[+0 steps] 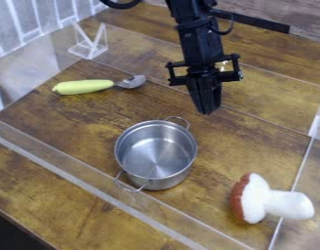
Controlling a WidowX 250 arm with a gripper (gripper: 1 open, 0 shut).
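Observation:
My black gripper (205, 82) hangs over the back middle of the wooden table, pointing down, above and behind the steel pot; whether its fingers are apart is hard to make out. The steel pot (155, 153) with wire handles stands at the front middle. A yellow corn-like object (83, 87) lies at the left, with a grey spoon-like piece (129, 82) at its right end. A red-and-white mushroom-shaped toy (272, 200) lies at the front right.
A clear acrylic stand (90, 41) is at the back left. Clear low walls edge the work area. The wooden table (85, 195) is bare at the front left and to the right of the gripper.

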